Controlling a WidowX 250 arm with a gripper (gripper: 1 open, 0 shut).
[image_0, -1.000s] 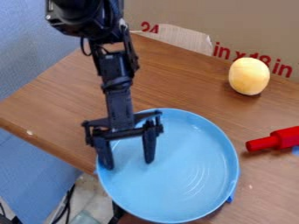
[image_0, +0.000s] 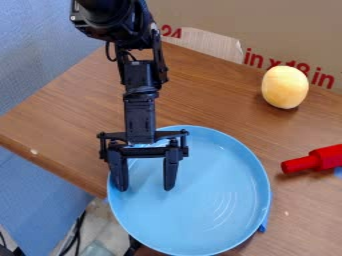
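My black gripper (image_0: 144, 175) hangs over the left part of a light blue plate (image_0: 201, 215), its two fingers pointing down and apart, with nothing visible between them. Whether the fingertips touch the plate's surface I cannot tell. The plate lies at the front edge of the wooden table.
A pale yellow round object (image_0: 285, 87) stands at the back right, before a cardboard panel (image_0: 267, 30). A red object (image_0: 315, 161) lies right of the plate. The table's left and back-middle area (image_0: 214, 100) is bare; its left edge drops to a blue surface.
The arm has shifted slightly to the right over the last second, with the gripper still over the plate's left part. The other objects look unmoved.
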